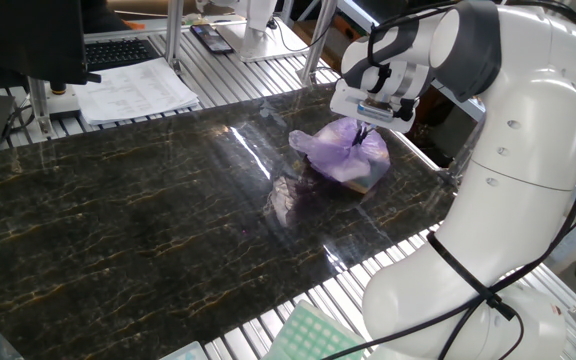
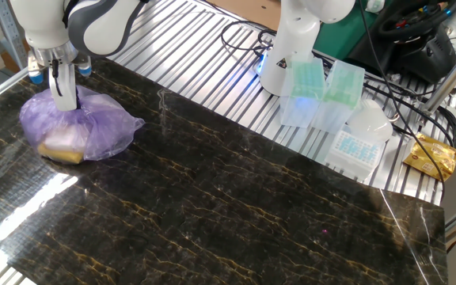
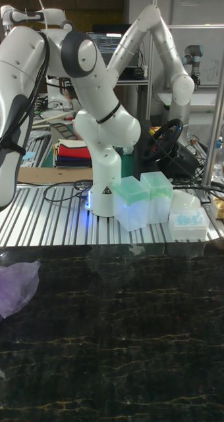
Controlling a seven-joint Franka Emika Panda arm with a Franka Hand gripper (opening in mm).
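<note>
A translucent purple plastic bag (image 1: pixel 343 152) with something inside rests on the dark marbled tabletop (image 1: pixel 118 220), near the table's far right end in exterior view 1. Pale and yellowish contents show through the bag (image 2: pixel 93 127) at the left of exterior view 2. My gripper (image 1: pixel 360 136) points down into the top of the bag, its dark fingertips against the gathered plastic. Whether the fingers are closed on the film cannot be made out, as the plastic and the hand cover them. In exterior view 3 only one side of the bag (image 3: pixel 16 287) shows at the left edge.
Most of the tabletop is bare. Along one side, on the slatted metal surface, stand clear boxes with green tops (image 2: pixel 341 87), a white tip rack (image 2: pixel 356 152) and the base of my own robot arm (image 2: pixel 285 55). A gold packet (image 2: pixel 431 157) lies beyond them. Papers (image 1: pixel 133 92) lie beyond the opposite edge.
</note>
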